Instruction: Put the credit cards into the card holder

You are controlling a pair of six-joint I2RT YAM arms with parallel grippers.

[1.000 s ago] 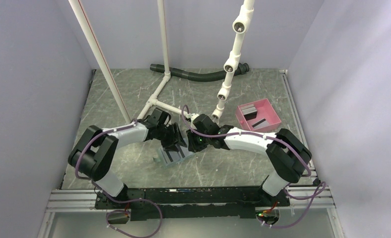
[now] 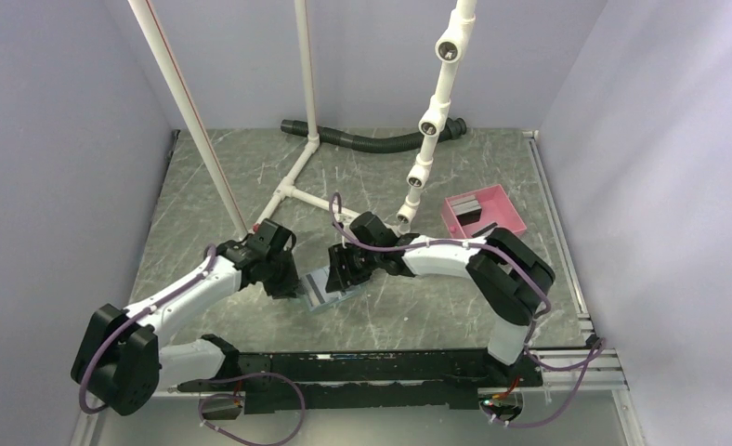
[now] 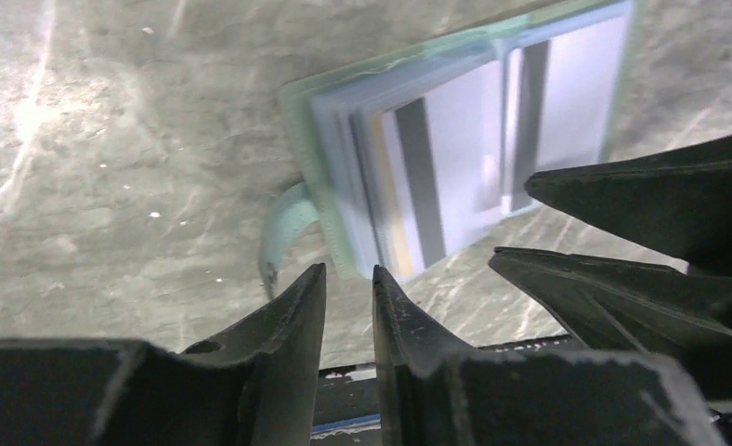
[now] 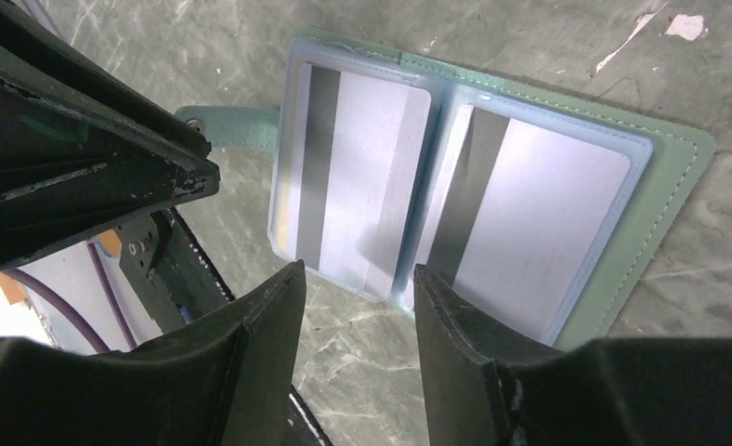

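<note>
The card holder (image 2: pixel 317 290) lies unfolded on the table, pale green with clear pockets. White cards with a grey stripe fill both halves; in the left wrist view the left-hand stack (image 3: pixel 460 158) looks thick. A short green strap (image 3: pixel 288 223) sticks out from its left edge. Part open and empty, my left gripper is at the holder's left end, by the strap side. My right gripper is over the holder's right half, its fingers spread with only holder and cards visible beneath them.
At the right rear, a pink box (image 2: pixel 513 206) holds several more cards (image 2: pixel 465 208). White pipes (image 2: pixel 318 201) and a black hose (image 2: pixel 372 143) lie behind the arms. Bare table lies in front of the holder; both grippers are close together.
My left gripper has drawn left across the holder to its left end. The right gripper has shifted a little left too, now covering more of the holder's right half.
</note>
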